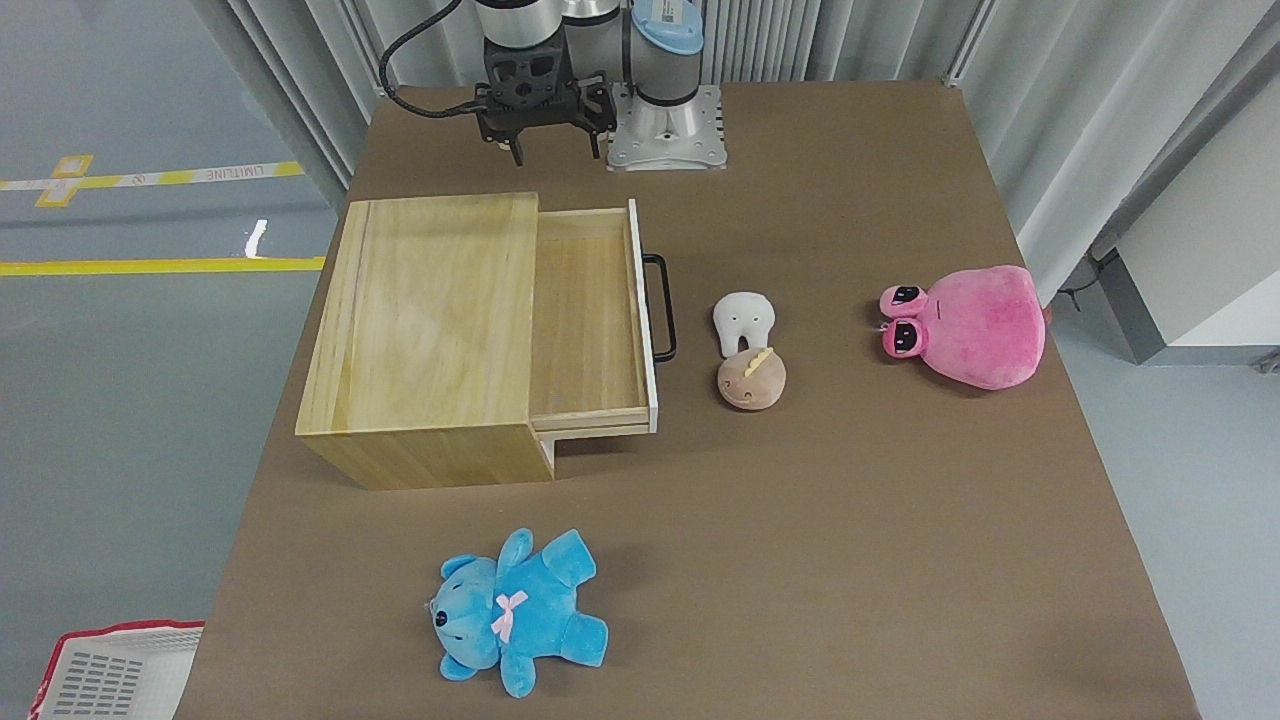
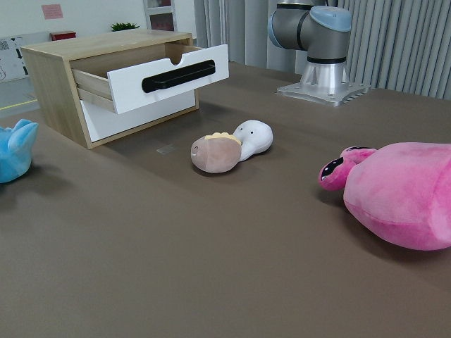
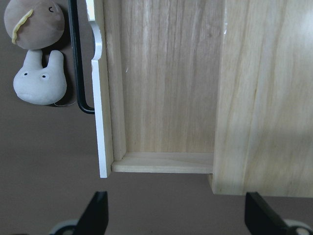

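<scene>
A wooden drawer box (image 1: 420, 312) stands on the table with its upper drawer (image 1: 588, 312) pulled out and empty; its white front carries a black handle (image 2: 178, 74). My gripper is open above the back end of the box, its fingers apart with nothing between them. Right of the handle in the front view lie a small white plush (image 1: 744, 318) and a round beige plush (image 1: 750, 379), touching. A pink plush (image 1: 972, 328) lies farther right. A blue teddy bear (image 1: 522, 612) lies on its back near the front.
The brown table (image 1: 912, 540) is clear at the front right and between the plush toys. The robot base (image 1: 666, 150) stands at the back edge. A white basket (image 1: 114, 672) is on the floor at lower left.
</scene>
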